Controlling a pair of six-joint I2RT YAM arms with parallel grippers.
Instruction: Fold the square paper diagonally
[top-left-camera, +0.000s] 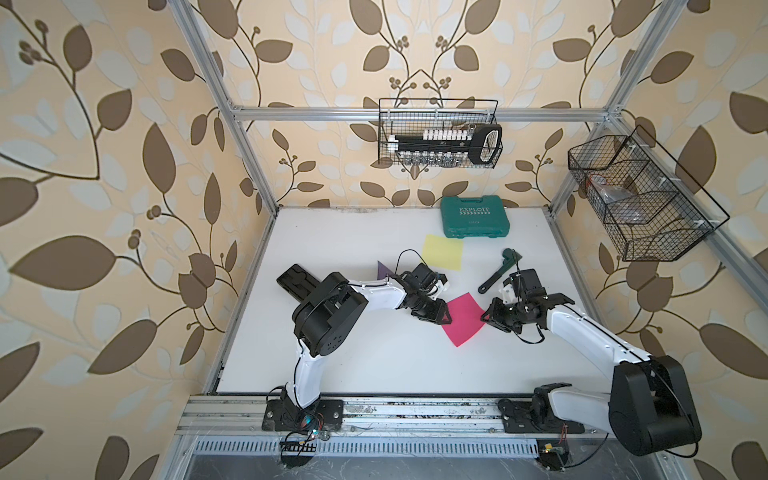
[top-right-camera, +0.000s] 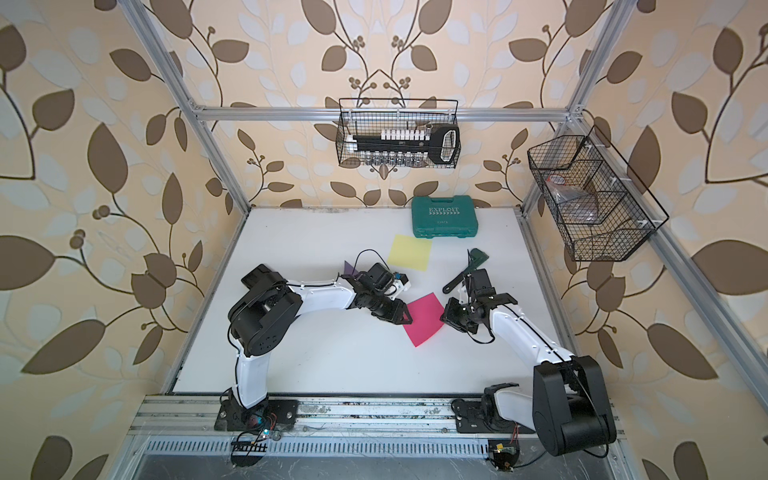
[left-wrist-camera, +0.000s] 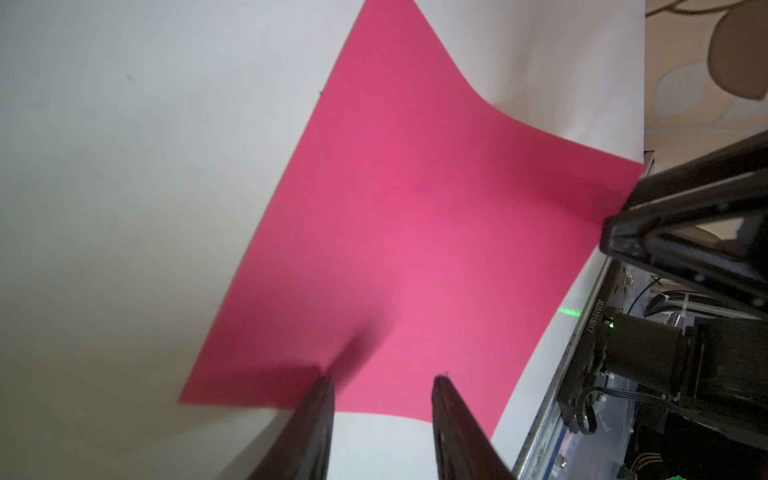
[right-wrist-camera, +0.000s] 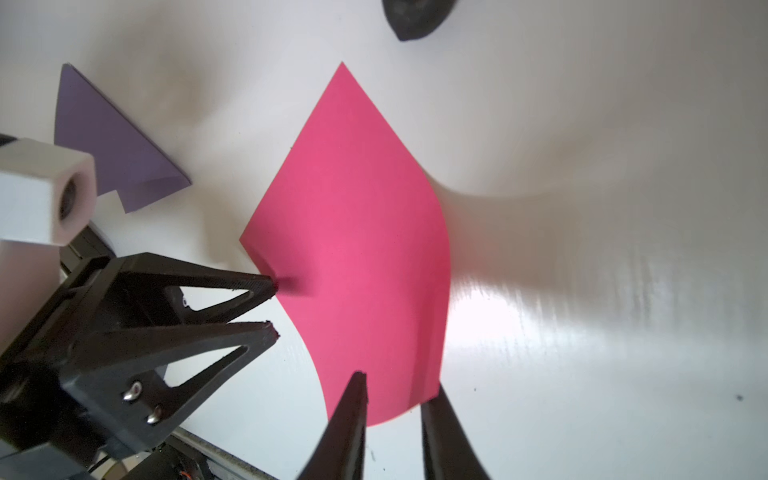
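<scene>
The pink square paper (top-left-camera: 461, 318) lies on the white table between my grippers. In the left wrist view its upper-right corner curls up toward my right gripper, whose dark fingers (left-wrist-camera: 640, 240) are beside it. In the right wrist view my right gripper is at the paper's lifted lower edge, its fingers part open around that edge; whether they grip it I cannot tell. My left gripper is open over the paper's edge, with nothing held between its fingertips; in the right wrist view its tips sit at the paper's left side.
A purple folded paper (right-wrist-camera: 116, 140) lies beside the left arm, a yellow sheet (top-left-camera: 441, 251) behind. A green wrench-like tool (top-left-camera: 496, 274), a green case (top-left-camera: 474, 217) and a dark object (top-left-camera: 297, 281) are on the table. The front table is mostly clear.
</scene>
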